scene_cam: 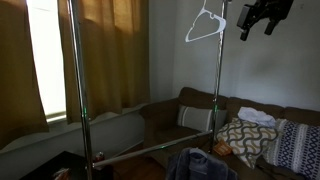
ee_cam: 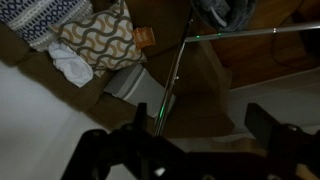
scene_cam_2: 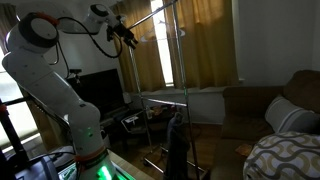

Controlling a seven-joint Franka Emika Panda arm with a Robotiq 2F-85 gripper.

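Observation:
My gripper (scene_cam: 256,32) is high at the upper right in exterior view 1, to the right of the clothes rack's upright pole (scene_cam: 219,75). Its two fingers stand apart, open, and nothing shows between them. A white hanger (scene_cam: 206,27) hangs near the top of the rack, left of the gripper and apart from it in that view. In the wrist view the gripper looks down past a metal pole (ee_cam: 172,85), with both dark fingers spread wide. A dark garment (scene_cam_2: 177,145) hangs low at the rack.
Behind the rack, a brown sofa (scene_cam_2: 225,120) carries patterned cushions (scene_cam: 245,140) and a folded white cloth (scene_cam: 256,117). Yellow curtains (scene_cam: 110,60) cover the window wall. The rack's lower bar (scene_cam: 150,149) crosses near the floor. Open air surrounds the gripper.

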